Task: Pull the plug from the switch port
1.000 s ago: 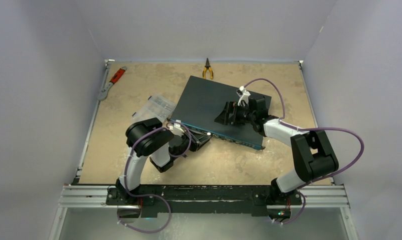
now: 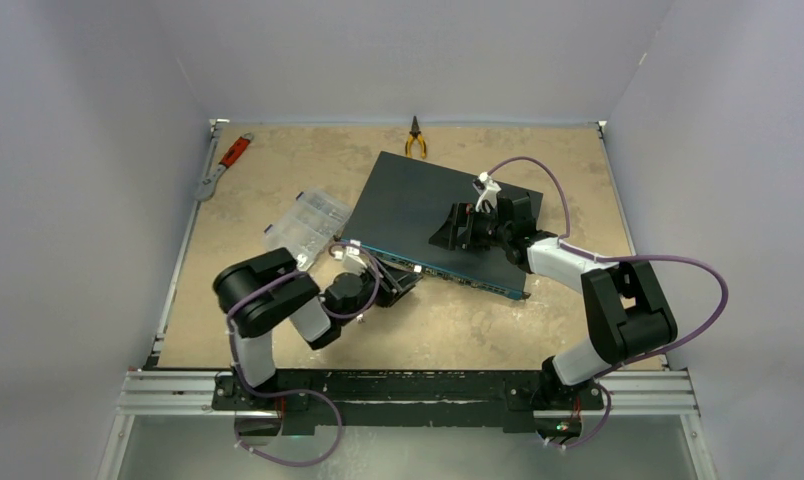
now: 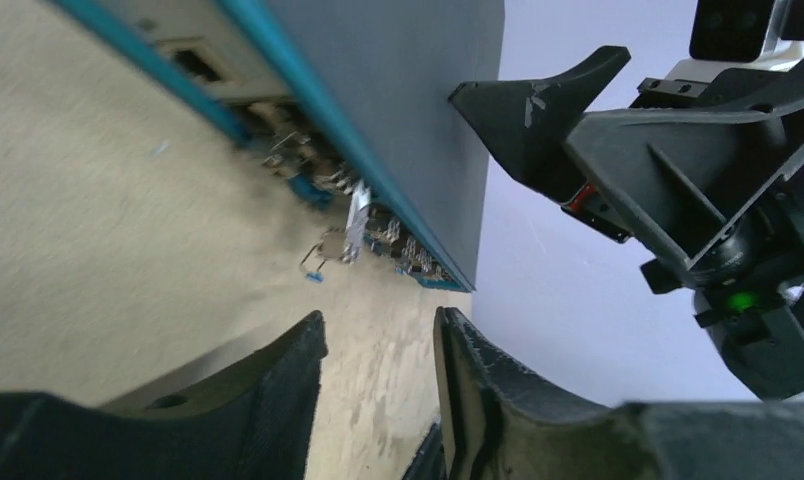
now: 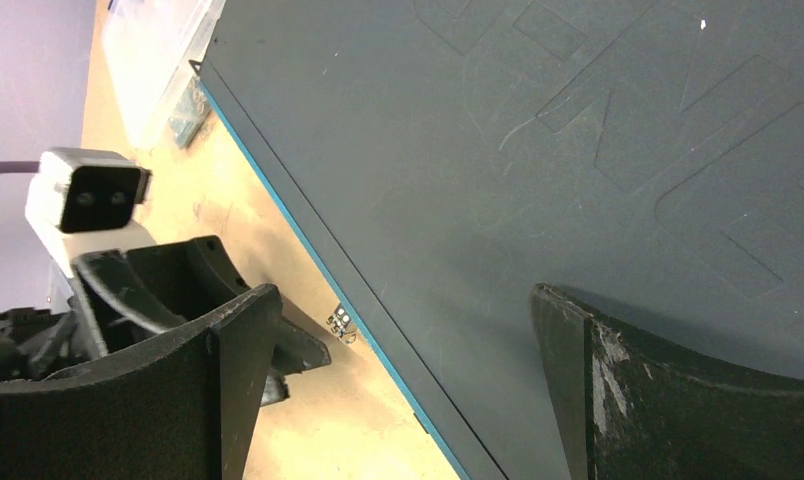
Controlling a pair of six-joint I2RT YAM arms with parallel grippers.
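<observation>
The dark, flat switch (image 2: 418, 205) lies at an angle, its blue-edged port side facing the front. From that side sticks a small clear plug (image 3: 356, 222), still in the port row as far as shows. In the top view my left gripper (image 2: 412, 281) is right at the plug and partly covers it. My left wrist view has its fingers part open, nothing between the fingers, with the plug ahead of them. Over the switch's top, my right gripper stands wide open and empty; the plug (image 4: 341, 325) appears to its left there.
A clear plastic box (image 2: 308, 225) sits left of the switch. Yellow-handled pliers (image 2: 415, 140) lie behind it, and a red-handled tool (image 2: 225, 165) at the back left. The table front (image 2: 458, 335) is bare.
Compared with about a second ago, my left gripper's forearm has swung leftward. The right arm and switch look unmoved.
</observation>
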